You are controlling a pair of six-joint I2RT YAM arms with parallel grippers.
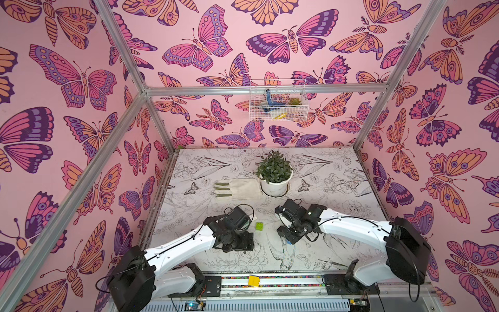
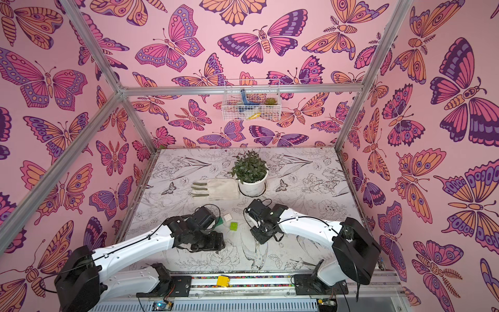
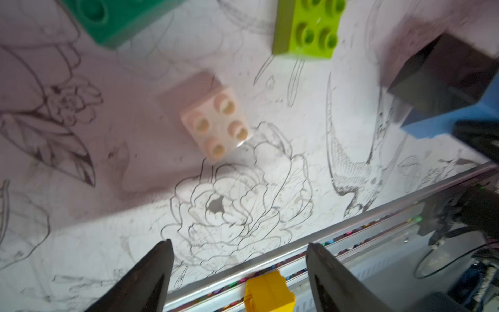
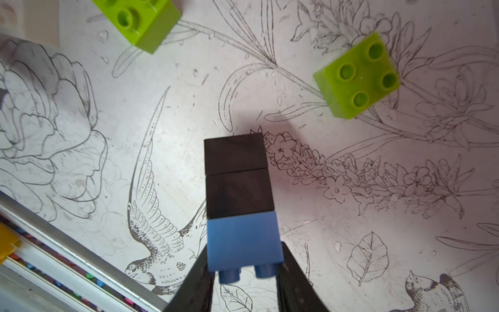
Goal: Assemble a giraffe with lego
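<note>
My left gripper is open with nothing between its fingers, above a pale four-stud brick (image 3: pixel 215 122). A lime brick (image 3: pixel 306 31) and a darker green brick (image 3: pixel 119 15) lie nearby. My right gripper is at a stack of two black bricks (image 4: pixel 236 171) and a blue brick (image 4: pixel 243 239); whether it grips them is unclear, as the blue brick hides part of the fingers. Another lime brick (image 4: pixel 353 75) lies beside the stack. A yellow brick (image 1: pixel 253 280) sits on the front rail.
A potted plant (image 1: pixel 275 176) and a glove (image 1: pixel 239 188) lie at the back. The sides of the table are mostly clear. A wire basket (image 1: pixel 278 111) hangs on the back wall.
</note>
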